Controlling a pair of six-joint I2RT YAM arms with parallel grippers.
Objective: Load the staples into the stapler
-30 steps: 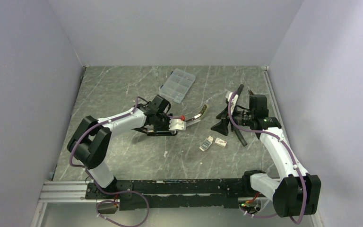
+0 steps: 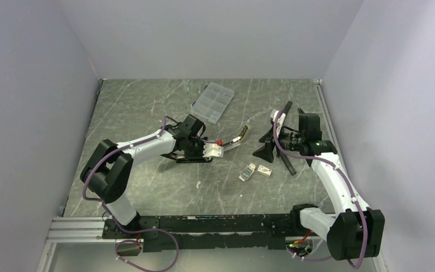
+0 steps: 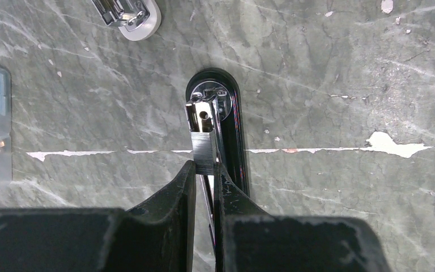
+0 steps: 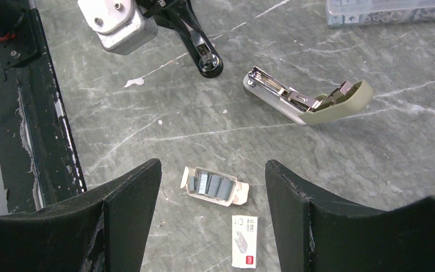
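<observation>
On the table lies a black stapler (image 2: pixel 194 160), its silver metal arm (image 3: pixel 204 148) tilted up off the black base (image 3: pixel 236 141). My left gripper is over it, a finger close along each side of a strip of staples at the arm. An olive and white stapler (image 4: pixel 286 102) lies opened wide. Strips of grey staples (image 4: pixel 213 186) rest in an opened small box. Beside that box is a white box (image 4: pixel 244 241) with a red mark. My right gripper stands open above the table, nothing between its fingers.
A clear compartment case (image 2: pixel 213 102) with small parts lies at the back. Dark bars (image 2: pixel 286 164) lie under the right arm. Paint chips (image 3: pixel 393 144) dot the marbled tabletop. Its front middle is mostly clear.
The right arm, both staplers and the boxes stay put.
</observation>
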